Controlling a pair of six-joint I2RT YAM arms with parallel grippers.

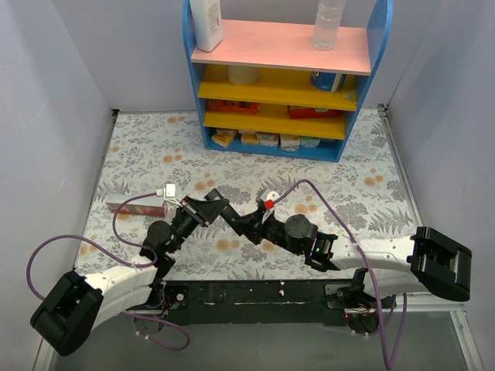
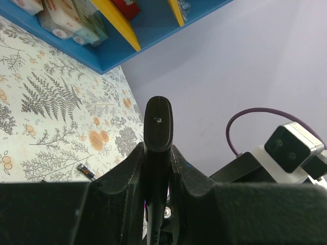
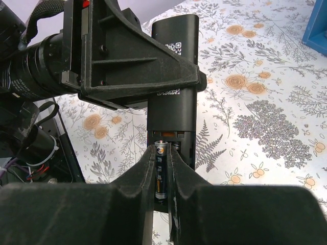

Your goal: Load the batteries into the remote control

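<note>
The black remote control (image 3: 173, 115) is held nearer to one end by my left gripper, which is shut on it. In the right wrist view its battery bay (image 3: 176, 146) lies uncovered at the near end, with a spring showing. A dark battery (image 3: 161, 176) with a silvery end is in that bay, lengthwise. My right gripper is shut on this battery, a fingertip on either side. How deep the battery sits is hard to tell. From above, both grippers meet at the remote (image 1: 228, 216) over the table. Another battery (image 2: 86, 171) lies on the table in the left wrist view.
A blue shelf unit (image 1: 272, 118) with yellow boards and several items stands at the back. A long box (image 1: 138, 205) lies left of the left arm. Purple cables (image 1: 335, 210) loop around both arms. The patterned table between grippers and shelf is clear.
</note>
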